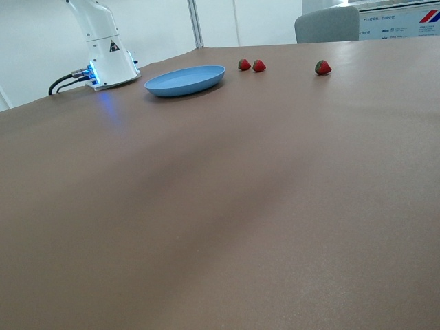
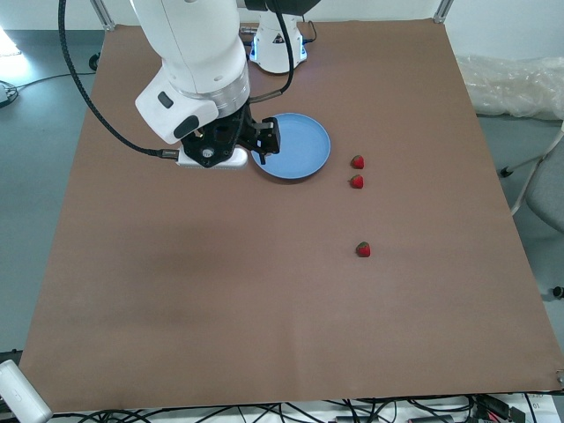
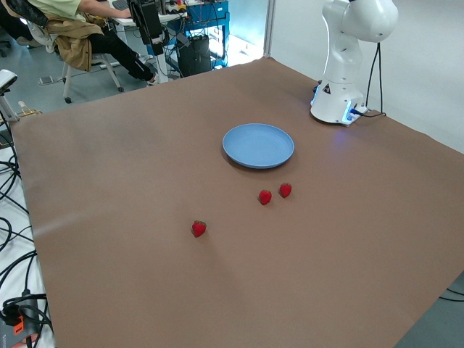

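Note:
My gripper (image 2: pixel 264 145) hangs at the upper middle in the left view, black, over the left part of the blue plate (image 2: pixel 300 150); whether it is open or shut is unclear. Three strawberries lie on the brown table to the plate's right: one at the back (image 2: pixel 358 162), one in the middle (image 2: pixel 357 181) and one nearer the front (image 2: pixel 363 250). The top view shows the plate (image 1: pixel 184 79) and the strawberries (image 1: pixel 322 67) with no gripper among them. In the right view they lie in front of the plate (image 3: pixel 258 145).
The brown table (image 2: pixel 220 300) is otherwise clear over its front and middle. A white robot (image 3: pixel 341 80) stands at the back edge behind the plate. Cables run along the front edge in the left view. A chair (image 2: pixel 546 185) stands beside the table.

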